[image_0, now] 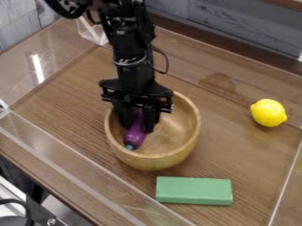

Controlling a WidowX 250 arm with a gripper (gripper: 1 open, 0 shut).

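Note:
The black gripper point(137, 111) reaches down into a wooden bowl point(175, 141) at the middle of the camera view, its fingers shut around the upper end of a purple object point(134, 136) with a teal tip. The purple object lies tilted inside the bowl. The fingertips themselves are mostly hidden in dark shadow.
A green block point(193, 191) lies in front of the bowl at the lower right. A yellow lemon point(268, 112) sits to the right. The wooden table point(69, 106) is clear on the left, and a wall runs along the back.

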